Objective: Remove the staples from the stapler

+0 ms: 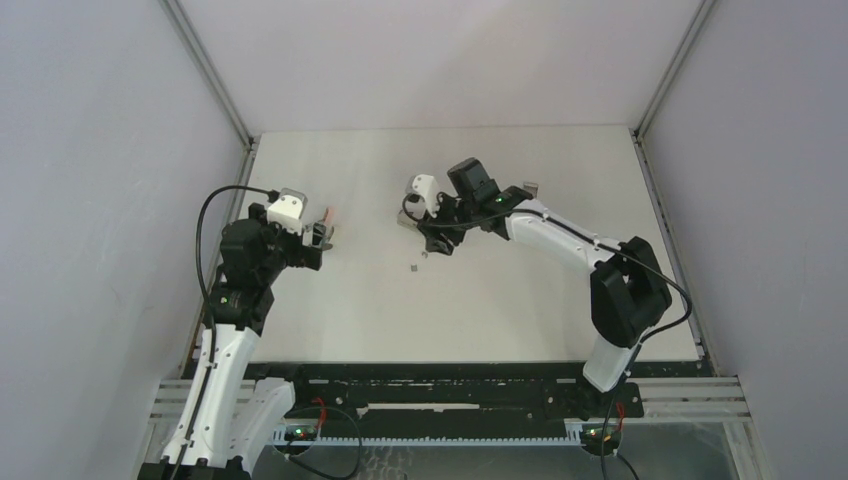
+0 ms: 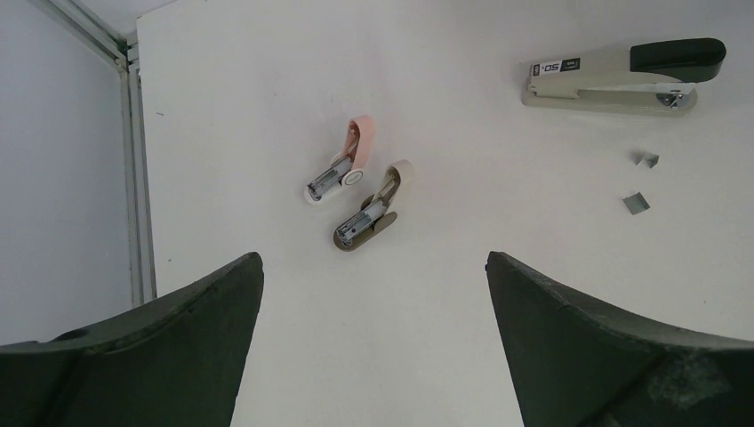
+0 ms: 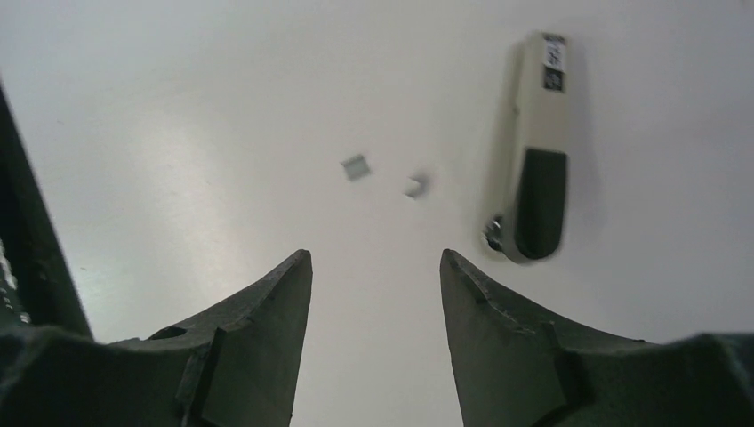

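Observation:
A beige stapler with a black cap lies on the table, mostly under the right arm in the top view; the right wrist view shows it (image 3: 542, 124), slightly blurred. My right gripper is open above the table beside it, nothing between its fingers. My left gripper hangs open at the left, over two small staplers, one pink (image 2: 358, 133) and one olive (image 2: 356, 231). Two small grey pieces, likely staple bits (image 2: 637, 203), lie near the stapler; they are too small to identify surely.
The white table (image 1: 460, 310) is clear along the front. A small object (image 1: 530, 188) is partly hidden behind the right arm at the back right. Walls (image 1: 760, 240) border the table.

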